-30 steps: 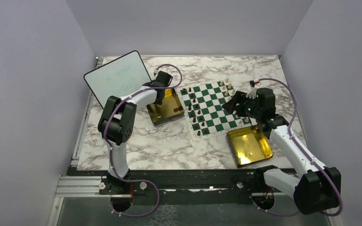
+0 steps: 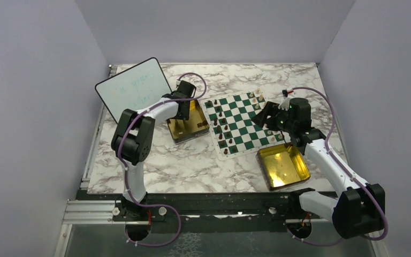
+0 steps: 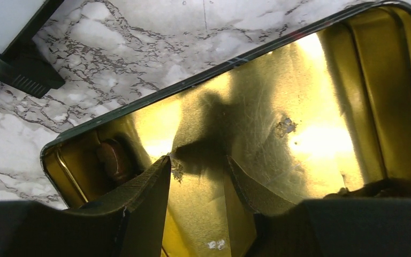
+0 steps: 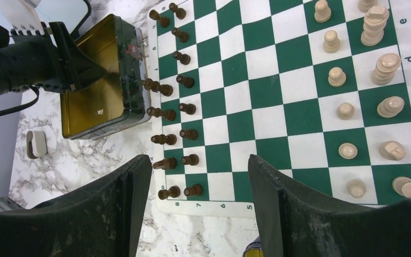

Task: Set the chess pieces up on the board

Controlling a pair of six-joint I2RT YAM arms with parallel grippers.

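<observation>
My left gripper is open over the left gold tray [image 2: 187, 136], nothing between its fingers. A brown piece [image 3: 115, 159] lies in that tray's corner, and more dark pieces sit at its right, partly hidden. The green-and-white chessboard [image 4: 267, 134] has brown pieces [image 4: 186, 107] in two rows along its left side and cream pieces [image 4: 388, 69] along its right. My right gripper stands open above the board, nothing between its fingers.
A second gold tray [image 2: 282, 166] at front right looks empty in the top view. A whiteboard [image 2: 131, 85] borders the left tray. The marble table is clear at front left.
My right arm has shifted very slightly to the left over the board. The left gripper has moved a little to the right.
</observation>
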